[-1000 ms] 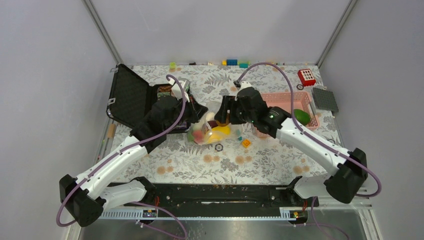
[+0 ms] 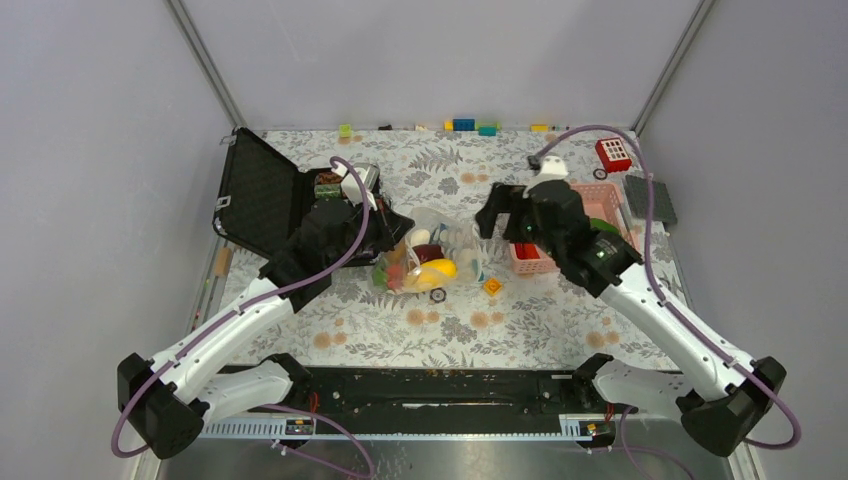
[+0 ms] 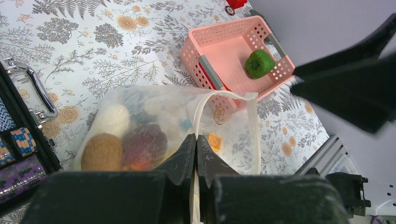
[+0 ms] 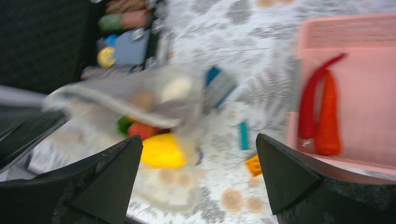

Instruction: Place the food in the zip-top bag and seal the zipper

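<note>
The clear zip bag (image 3: 116, 107) holds a potato (image 3: 101, 151), dark red and pale food, and a yellow piece (image 4: 161, 151). My left gripper is shut on the bag's rim, holding it up. My right gripper stands open above and between bag and pink basket (image 2: 590, 195), nothing between its fingers; its view is blurred. In the basket lie a green pepper (image 3: 259, 64), a red chili (image 4: 312, 95) and a carrot (image 4: 328, 116).
An open black case (image 2: 250, 200) stands left of the bag. Small coloured blocks (image 2: 463, 125) line the back edge, with a red block (image 2: 613, 154) at back right. An orange block (image 2: 492, 286) lies near the bag. The front table strip is clear.
My right gripper has moved right, away from over the bag toward the basket. The brown item seen at its fingers earlier is no longer there. The left arm has barely moved.
</note>
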